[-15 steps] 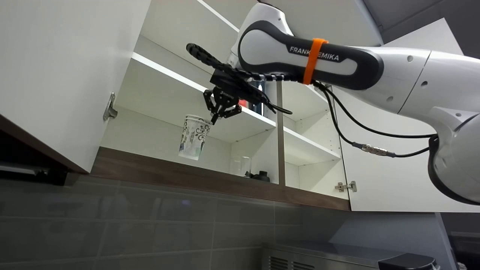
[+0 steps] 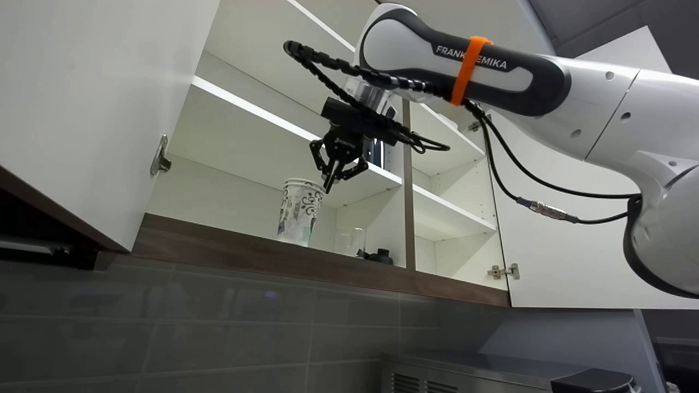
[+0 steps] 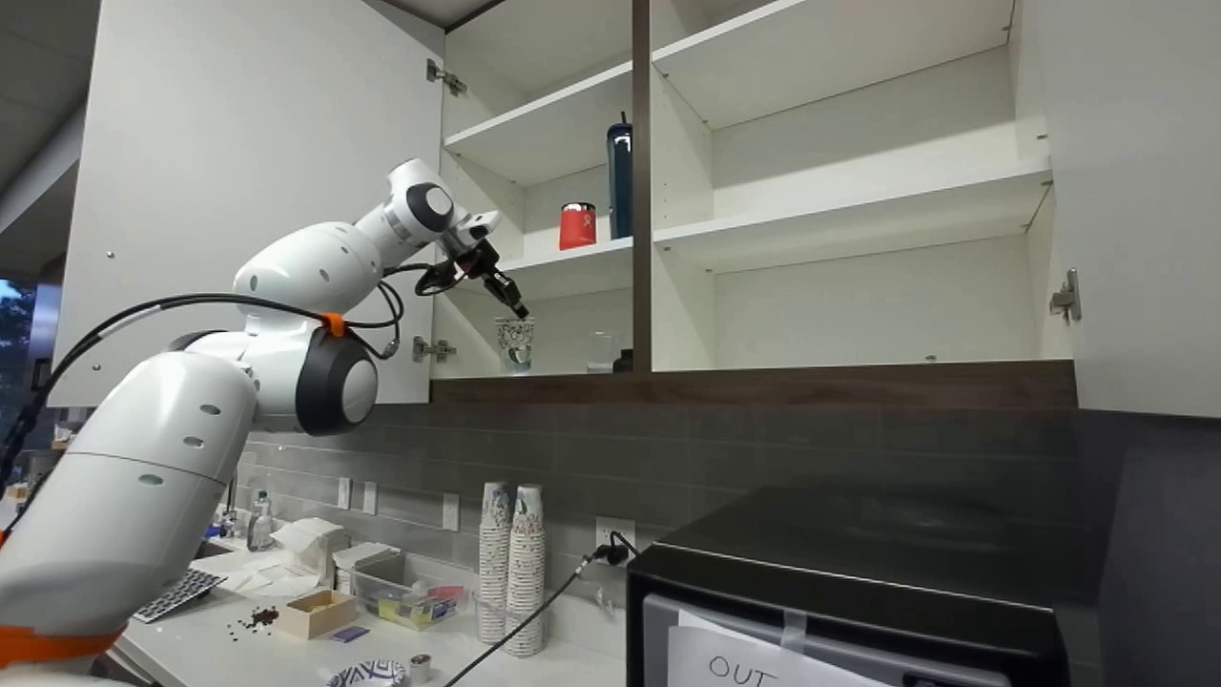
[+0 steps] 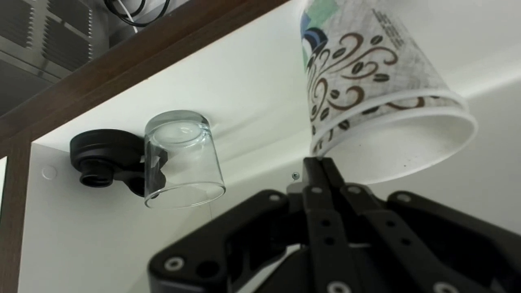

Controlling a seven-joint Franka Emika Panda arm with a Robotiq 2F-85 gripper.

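A white paper cup with a brown swirl and coffee-bean print (image 2: 300, 210) is at the bottom compartment of the open cabinet, mouth up. Two rims show close together in the wrist view, like one cup nested in another (image 4: 361, 73). My gripper (image 2: 327, 190) reaches down from above, its fingers shut on the cup's rim on the side towards the drinking glass. Seen close up, the fingertips (image 4: 313, 163) meet right at that rim. The cup's base is down at shelf level in exterior view 2 (image 3: 516, 347); whether it rests on the shelf I cannot tell.
On the same shelf stand an upside-down or upright clear glass (image 4: 184, 161) and a black lid (image 4: 105, 154). Above are a red mug (image 3: 578, 225) and a dark blue tumbler (image 3: 620, 181). Open doors (image 2: 98, 111) flank the cabinet; a wooden edge (image 2: 262, 255) runs along its front.
The cup and my gripper have moved together to the right and slightly down in exterior view 1, bringing the cup's base to the cabinet's bottom edge. The glass and black lid have stayed put.
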